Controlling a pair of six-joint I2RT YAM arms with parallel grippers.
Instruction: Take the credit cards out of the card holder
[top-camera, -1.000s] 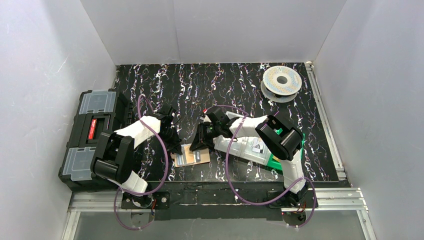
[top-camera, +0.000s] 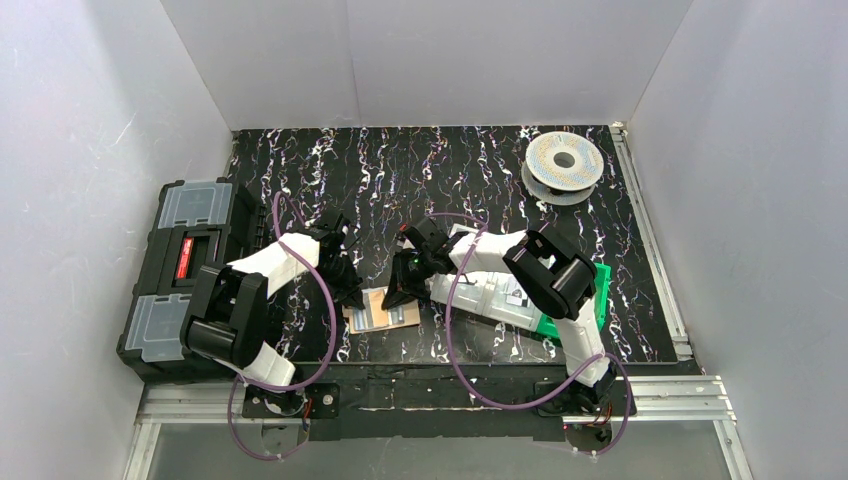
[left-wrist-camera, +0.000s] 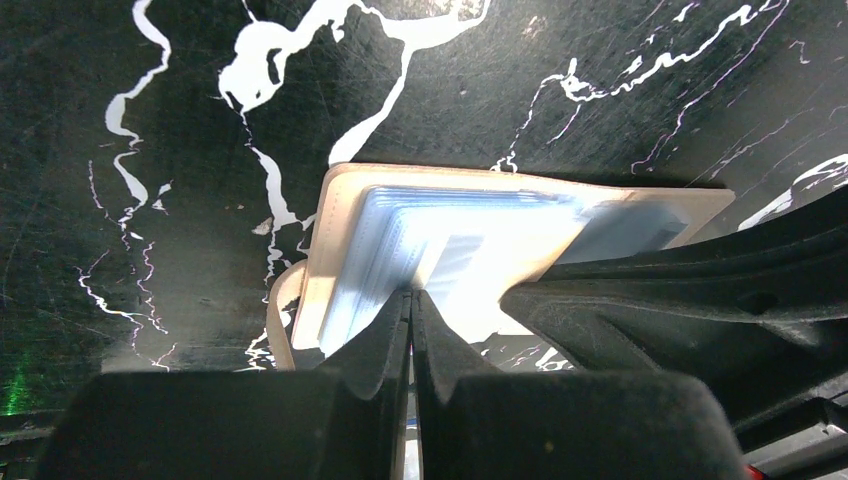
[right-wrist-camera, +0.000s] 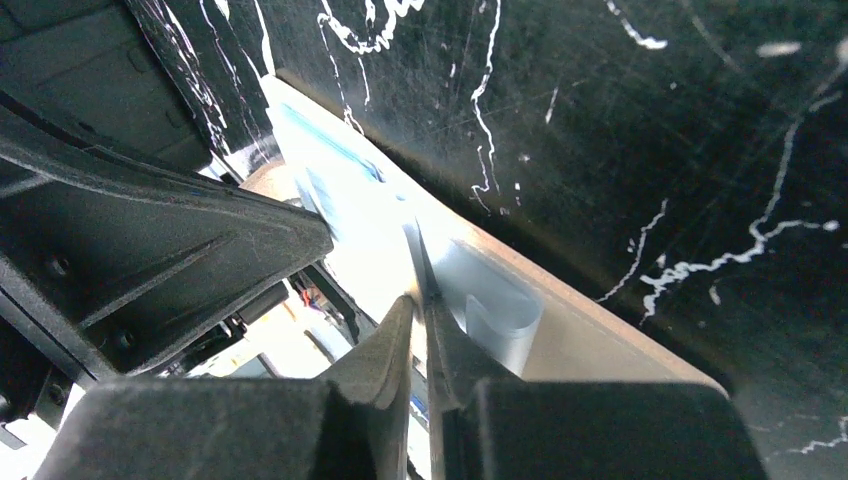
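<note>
The open card holder (top-camera: 408, 318) lies flat near the table's front edge, tan with clear plastic sleeves. In the left wrist view, a stack of bluish sleeves (left-wrist-camera: 375, 255) covers its left part. My left gripper is shut, tips down against this stack; nothing shows between them. My right gripper is shut, its tips low over the other half of the holder. Beside them a clear flap (right-wrist-camera: 508, 312) curls up. Whether a thin sleeve or card is pinched there cannot be made out. Both grippers hide much of the holder's middle from above.
A black toolbox (top-camera: 140, 285) stands at the left. Under the right arm is a green-edged tray (top-camera: 602, 290) with white and clear items. A spool (top-camera: 565, 162) sits at the back right. The back middle of the table is free.
My right gripper has shifted slightly over the holder, toward the front. The left arm and the holder look unmoved.
</note>
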